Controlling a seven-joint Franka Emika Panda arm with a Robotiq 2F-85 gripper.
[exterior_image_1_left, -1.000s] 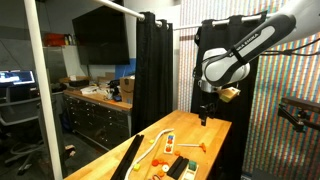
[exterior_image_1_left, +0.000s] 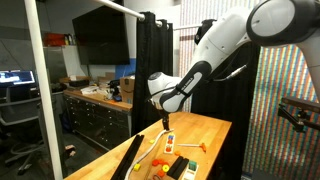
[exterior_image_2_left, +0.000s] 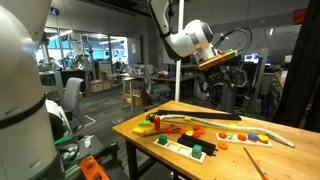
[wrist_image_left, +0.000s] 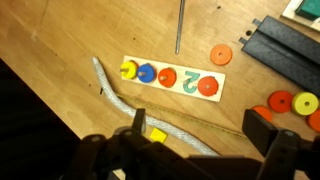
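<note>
My gripper is open above the table, its dark fingers far apart with nothing held between them. In the wrist view, a pale number board (wrist_image_left: 175, 76) lies just beyond the fingertips. It carries a yellow peg piece (wrist_image_left: 129, 69), a blue one (wrist_image_left: 147, 73), orange discs (wrist_image_left: 167, 77) and a green figure 2 (wrist_image_left: 190, 82). Between the fingers and the board runs a thin tan stick (wrist_image_left: 190, 114). A grey braided tube (wrist_image_left: 112, 94) passes under the gripper, with a small yellow block (wrist_image_left: 158, 135) close by it.
Loose orange discs (wrist_image_left: 280, 101) and a yellow disc (wrist_image_left: 305, 103) lie at right. A black bar (wrist_image_left: 285, 48) and a thin metal rod (wrist_image_left: 180, 27) lie farther up. Another orange disc (wrist_image_left: 221, 54) sits near the board. Bare wood (exterior_image_1_left: 210, 128) shows at the table's right.
In exterior view 1 the arm has swung leftward, carrying the gripper from the table's right side toward the board and tube. The objects on the table look unmoved.
</note>
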